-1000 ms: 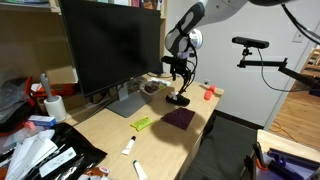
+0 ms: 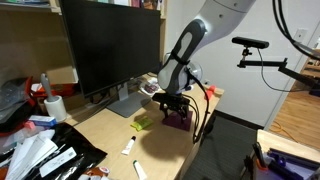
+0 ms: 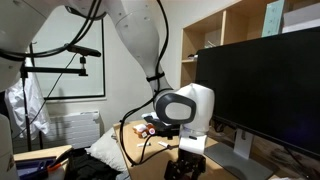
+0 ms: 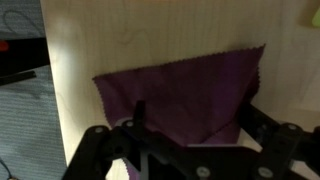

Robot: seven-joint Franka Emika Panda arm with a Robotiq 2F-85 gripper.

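Note:
A dark purple cloth (image 4: 190, 92) with zigzag-cut edges lies on the wooden desk, filling the lower middle of the wrist view. In exterior view 1 part of the cloth (image 2: 177, 121) shows beneath the arm. My gripper hangs over the cloth, its two fingers (image 4: 259, 124) apart and nothing held between them. The cloth's near part is hidden by the gripper body. In exterior view 2 the arm blocks most of the cloth.
A green item (image 2: 142, 123) and a white marker (image 2: 128, 146) lie on the desk left of the cloth. The large monitor (image 2: 112, 40) stands behind. Red things (image 2: 211, 91) sit at the far right end. The desk's front edge runs close by the cloth.
From the far right end of the desk, my arm has come left and nearer, and the gripper is now over the cloth. The cloth appears to lie in the same place.

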